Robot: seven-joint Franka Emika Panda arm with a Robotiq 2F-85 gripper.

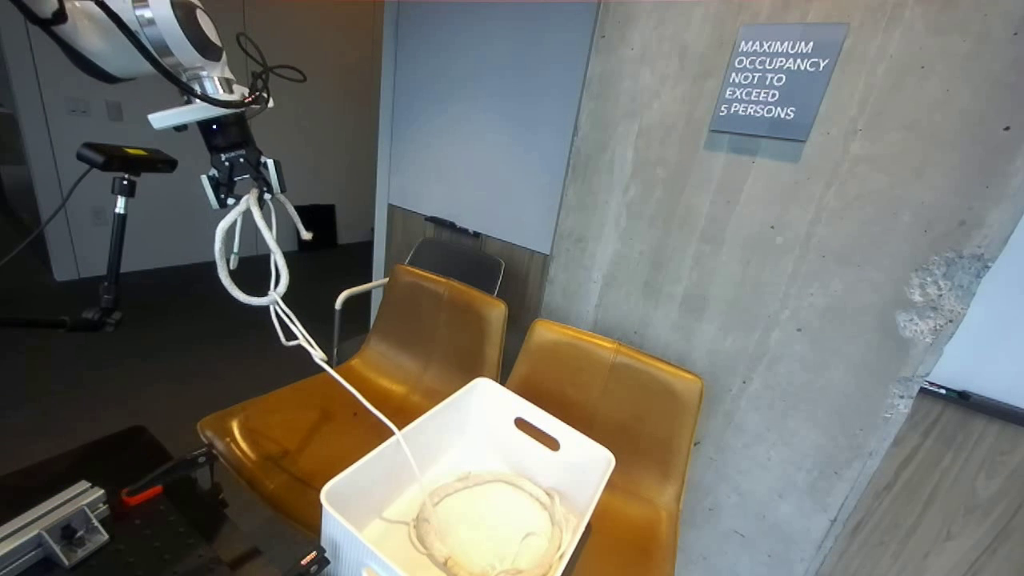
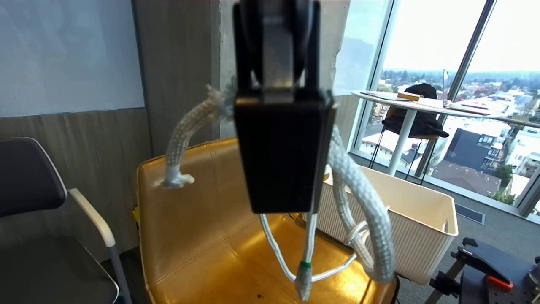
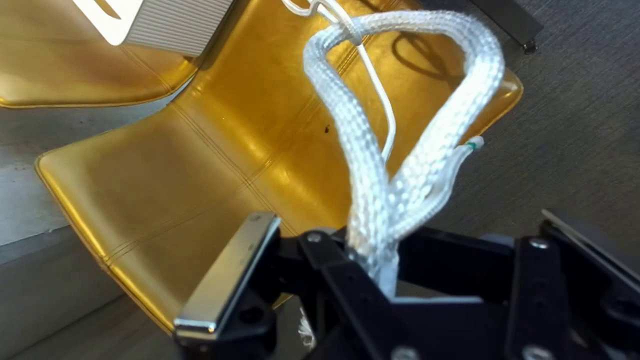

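Observation:
High at the left of exterior view 1, my gripper (image 1: 245, 190) is shut on a thick white braided rope (image 1: 220, 251). Below it the rope hangs in a loop, with short ends out to the sides. The wrist view has the rope (image 3: 360, 150) rising from between the fingers. In exterior view 2 the black gripper (image 2: 283, 157) hides the grip itself, while the loop (image 2: 369, 207) drops on its right. A thin white cord (image 1: 365, 395) runs taut from the loop into the white bin (image 1: 470, 422), where a pale coil (image 1: 439, 539) rests on the floor of the bin.
Two tan leather chairs stand here, one chair (image 1: 288, 422) under the rope and the other chair (image 1: 614, 403) behind the bin. A concrete wall (image 1: 768, 317) closes off the right. A camera stand (image 1: 115, 240) rises at left; a dark table (image 1: 125, 538) lies in front.

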